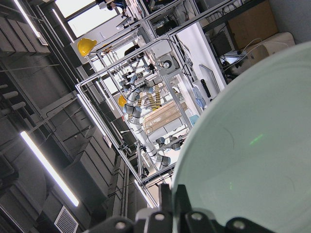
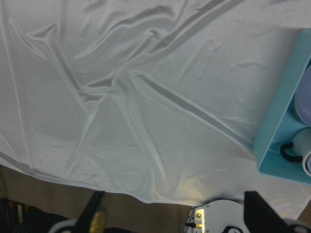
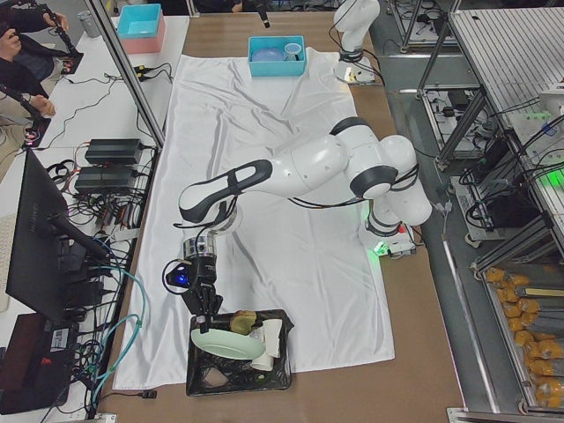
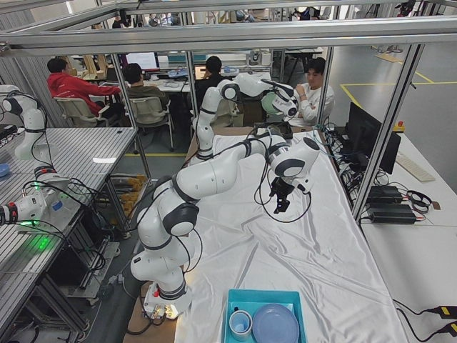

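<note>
My left gripper (image 3: 204,319) is shut on a pale green plate (image 3: 227,345), held tilted over a black crate (image 3: 238,385) that has white items (image 3: 270,339) and a yellowish thing (image 3: 243,320) in it. The plate (image 1: 248,136) fills the right of the left wrist view. My right gripper is open, nothing seen between its fingers, high above the white cloth beside a turquoise bin (image 4: 263,296) holding a blue plate (image 4: 275,325) and a mug (image 4: 240,321).
The white cloth (image 3: 300,273) is largely clear between crate and bin. A metal-topped table (image 3: 502,62) stands to the right; a monitor (image 3: 40,238), cables and black boxes line the left side.
</note>
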